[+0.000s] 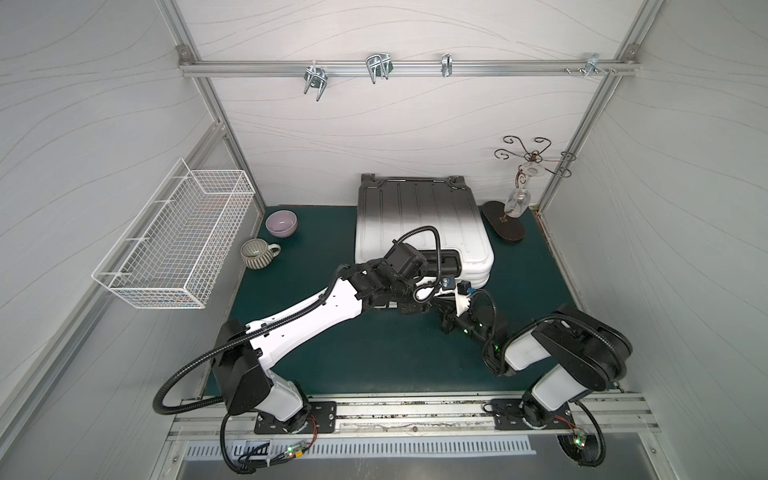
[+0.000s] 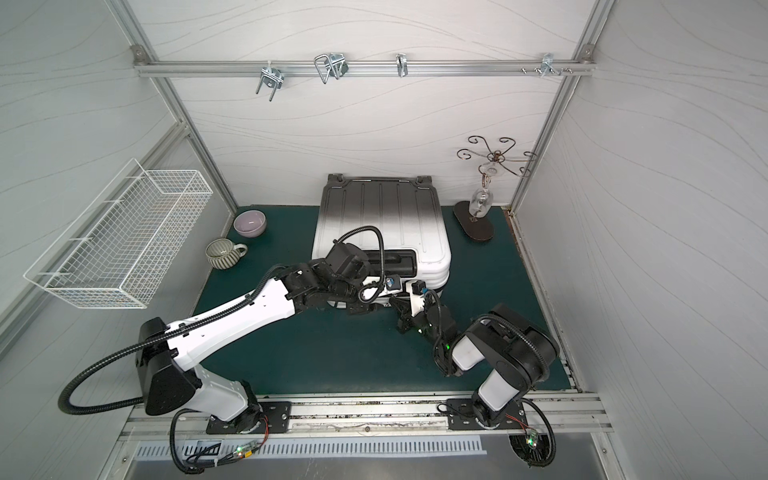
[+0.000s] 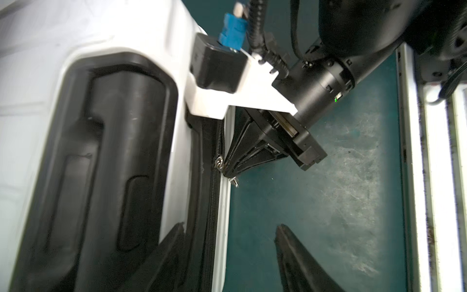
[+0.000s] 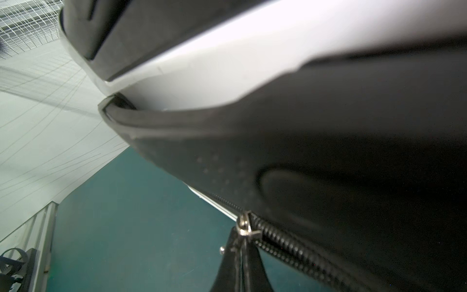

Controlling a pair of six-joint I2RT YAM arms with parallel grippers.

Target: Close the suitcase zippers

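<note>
A silver-white suitcase [image 1: 400,228] lies flat with its black front pocket and handle recess facing me. In the left wrist view a dark zipper track [image 3: 215,209] runs along its front edge. A metal zipper slider [image 4: 244,224] sits on that track, right at the tips of my right gripper. This gripper is shut, with a bit of the metal pull [image 3: 234,182] poking out past its fingertips. My left gripper is open above the suitcase's front edge, nothing between its fingers. From above, the left arm hides much of that edge.
Both grippers are close together at the suitcase front. A purple bowl [image 1: 281,223] and a striped cup [image 1: 257,253] stand at the left. A dark board [image 1: 504,222] with a glass vase [image 1: 517,201] is at the back right. The green table [image 1: 392,352] in front is clear.
</note>
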